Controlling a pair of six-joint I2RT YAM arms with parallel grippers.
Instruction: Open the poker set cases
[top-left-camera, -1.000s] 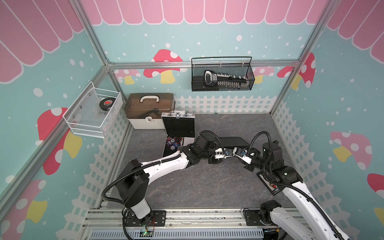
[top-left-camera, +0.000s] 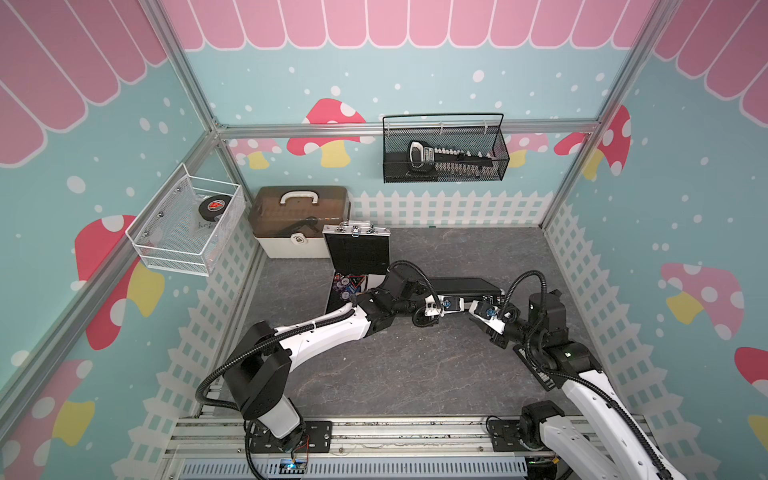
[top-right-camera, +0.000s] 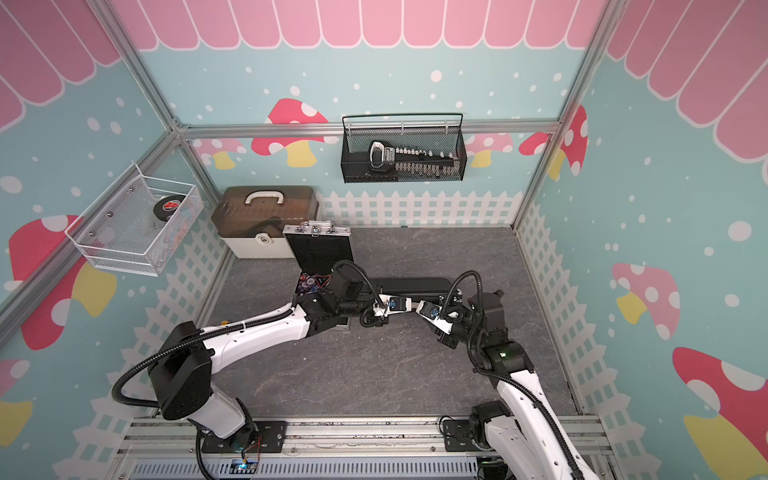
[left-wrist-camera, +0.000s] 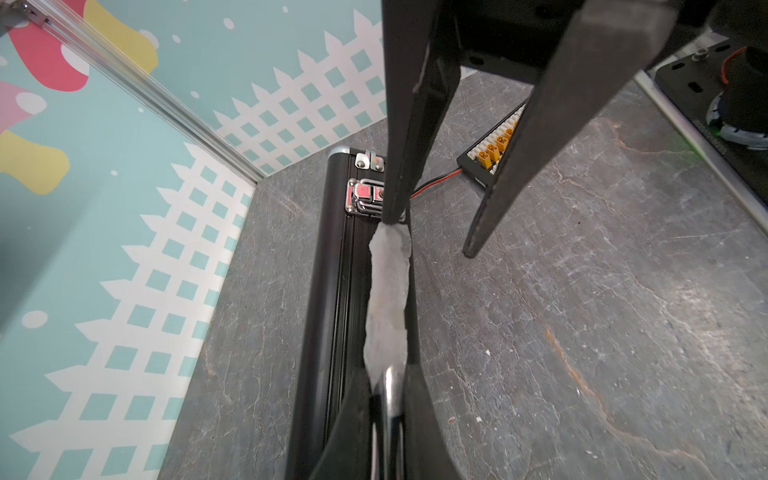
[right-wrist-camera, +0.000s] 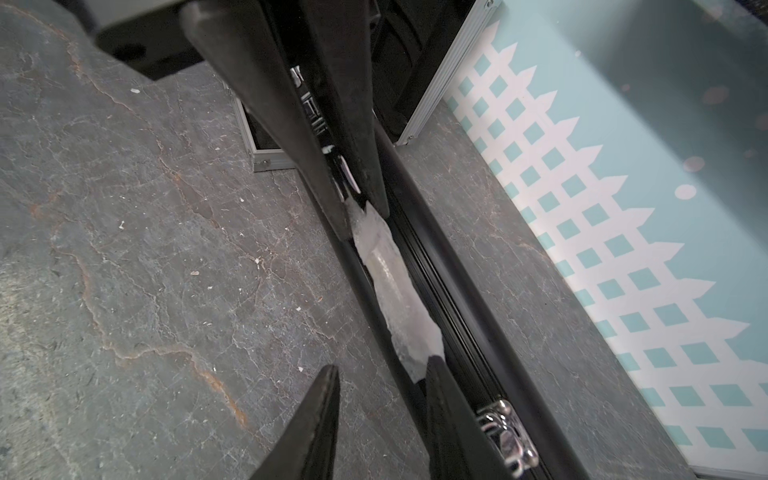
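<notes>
A closed black case (top-left-camera: 472, 285) lies on the floor behind both grippers; its silver latches (left-wrist-camera: 368, 194) show, and above it is a pale strip (right-wrist-camera: 396, 296) on the end of the metal piece in my left gripper. Left of it an open case (top-left-camera: 356, 252) stands lid up with chips inside, partly hidden by my left arm. My left gripper is shut over the case's top side on the metal piece; it holds that. My right gripper is part open above the same side, near a latch (right-wrist-camera: 508, 438), with nothing visible between its fingers.
A brown-lidded box (top-left-camera: 300, 208) stands at the back left. Wire baskets (top-left-camera: 444, 172) hang on the walls. A power board (left-wrist-camera: 496, 148) with a cable lies at the right. The front middle floor is clear.
My left gripper has shifted slightly left along the case. My right gripper has moved down a little.
</notes>
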